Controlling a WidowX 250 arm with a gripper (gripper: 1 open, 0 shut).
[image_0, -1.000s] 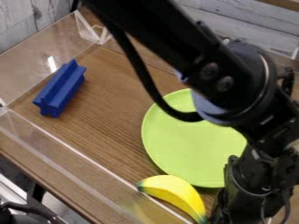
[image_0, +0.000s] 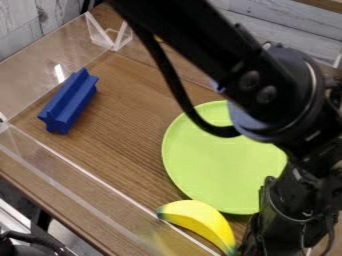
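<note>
A yellow banana (image_0: 194, 216) lies at the bottom of the camera view, beside the lower left of a green plate (image_0: 207, 165). My gripper (image_0: 267, 235) is low at the bottom right, right of the banana and by the plate's edge. Its fingertips are dark and mostly cut off or hidden by the wrist, so their state is hard to see. A blue block (image_0: 68, 100) with ridges lies on the wooden surface at the left.
Clear acrylic walls border the wooden surface (image_0: 134, 120) on the left and along the front. The middle left of the surface is bare. My arm covers the upper right.
</note>
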